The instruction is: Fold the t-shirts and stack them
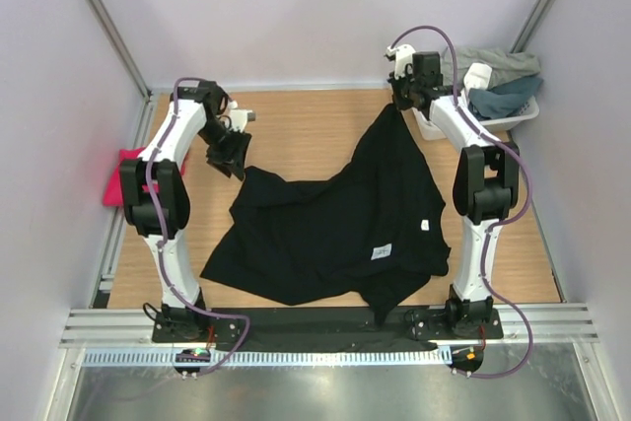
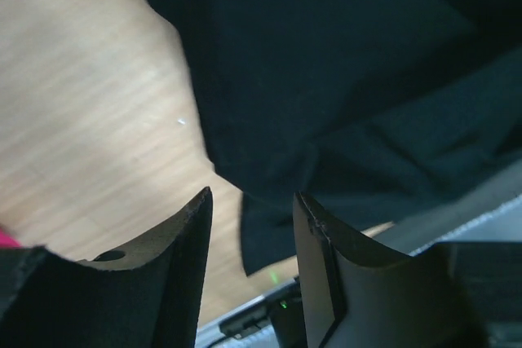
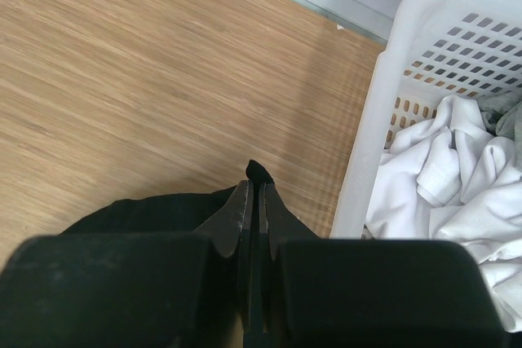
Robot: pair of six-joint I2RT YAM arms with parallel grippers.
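A black t-shirt (image 1: 325, 234) is spread across the front and middle of the table, its upper right corner drawn toward the back. My right gripper (image 1: 394, 96) is shut on that corner beside the white basket; in the right wrist view the cloth (image 3: 179, 208) shows at the fingertips (image 3: 245, 201). My left gripper (image 1: 232, 165) is open above the left end of the shirt, whose folded edge (image 2: 310, 79) shows below it in the left wrist view, with nothing between its fingers.
A white basket (image 3: 367, 160) with white, grey and blue cloths stands at the back right. A red cloth (image 1: 130, 184) lies at the left edge under my left arm. Bare wood (image 1: 296, 130) shows at the back middle.
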